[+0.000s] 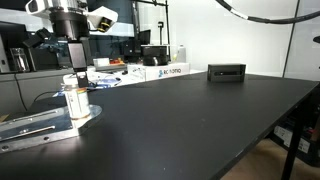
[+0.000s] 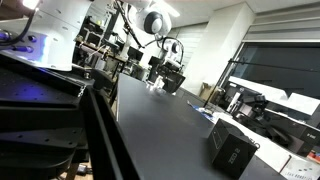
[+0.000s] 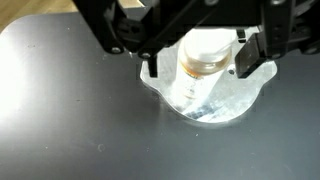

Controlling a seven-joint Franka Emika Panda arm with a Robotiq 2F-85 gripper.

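A small container with a white top and an amber band (image 3: 204,66) stands on a shiny metal plate (image 3: 215,108) in the wrist view. My gripper is over it, its dark fingers (image 3: 150,66) on both sides of the container. A visible gap remains on the left side, so the fingers stand part open. Exterior view 1 has the container (image 1: 77,102) at the left end of the dark table, upright on the metal base (image 1: 40,132), with the gripper at its top. Exterior view 2 shows the arm far off, too small for detail.
A black box (image 1: 226,73) lies toward the table's far end, and appears close up as a dark box (image 2: 232,150) in exterior view 2. Between it and the container the dark tabletop (image 1: 180,110) is bare. A white labelled box (image 1: 170,71) stands behind the table.
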